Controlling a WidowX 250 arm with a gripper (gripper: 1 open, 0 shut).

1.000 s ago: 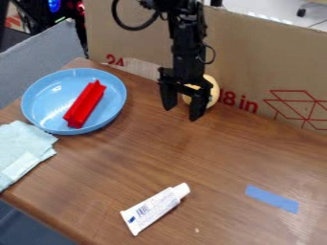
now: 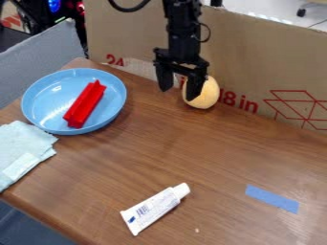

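The black gripper [image 2: 179, 78] is open at the back of the wooden table, low beside a round pale-yellow object [image 2: 204, 92] that rests against the cardboard wall. Its right finger is in front of that object's left side; whether they touch I cannot tell. A blue plate [image 2: 54, 92] at the left holds a red bar-shaped item [image 2: 86, 103].
A white tube [image 2: 155, 208] lies at the front. A pale cloth [image 2: 18, 153] is at the left edge, a blue strip [image 2: 272, 200] at the right. Cardboard [image 2: 269, 67] closes off the back. The table's middle is clear.
The gripper has risen a little and shifted slightly back and left, uncovering more of the yellow object. The other things have stayed in place.
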